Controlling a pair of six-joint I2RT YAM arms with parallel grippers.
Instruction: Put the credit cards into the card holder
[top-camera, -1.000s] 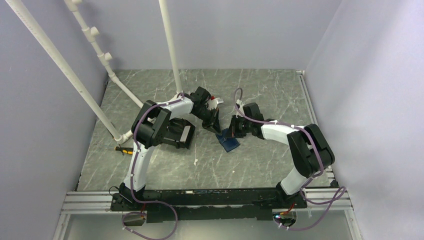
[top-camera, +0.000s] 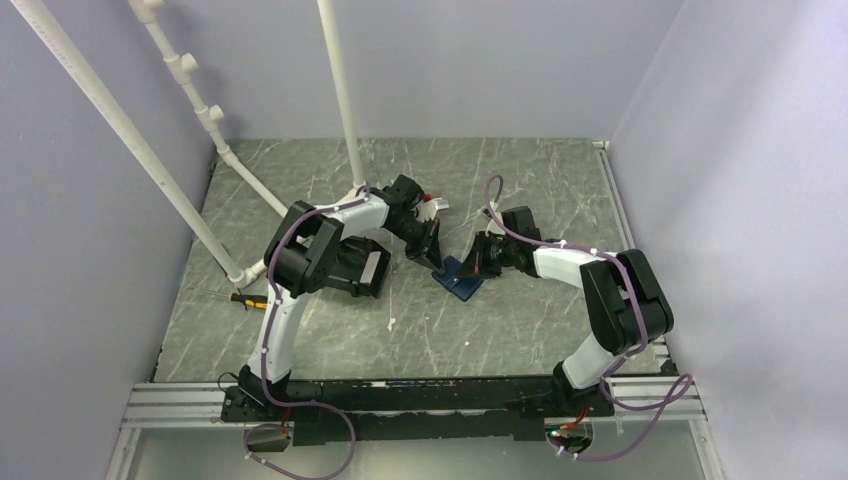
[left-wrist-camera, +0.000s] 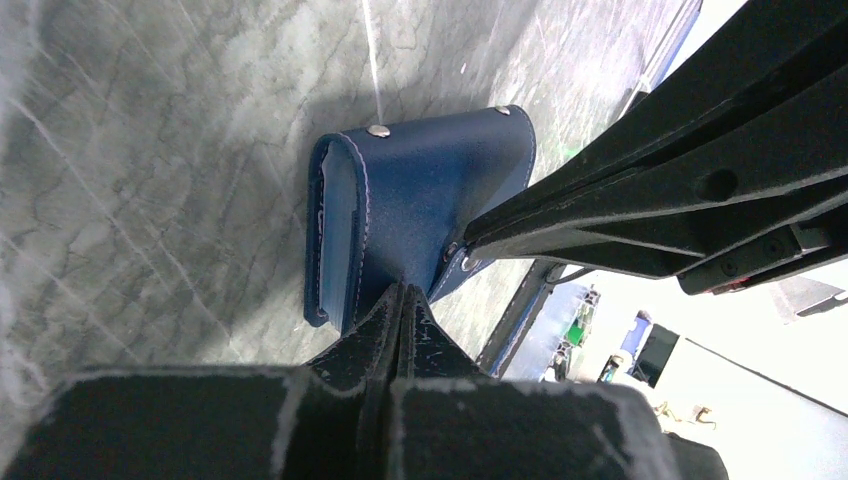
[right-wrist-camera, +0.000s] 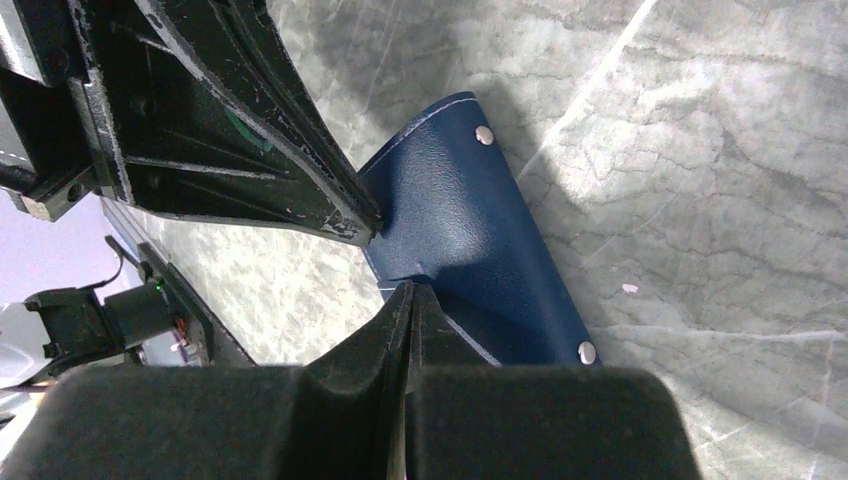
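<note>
The dark blue card holder (top-camera: 462, 287) lies on the grey table between my two grippers, its stitched edges and metal snaps showing in both wrist views. My left gripper is shut, its tips against the holder (left-wrist-camera: 425, 180) near one edge; nothing clear shows between them. The right gripper is also shut, with its tips at the holder's (right-wrist-camera: 460, 220) flap, and no material can be made out in its fingers. Behind the left gripper, a small red item (top-camera: 427, 197) and a whitish flat piece (top-camera: 442, 204) show partly; whether these are cards I cannot tell.
A black box (top-camera: 350, 272) with a pale strip stands left of the holder, under the left arm. Farther left lies a yellow-and-black screwdriver (top-camera: 248, 299). White pipes (top-camera: 345, 100) rise at the back left. Bare table (top-camera: 520, 335) stretches in front and to the right.
My right gripper has shifted a little to the right and toward the front. The holder has turned slightly and moved a little right. The left arm has barely moved.
</note>
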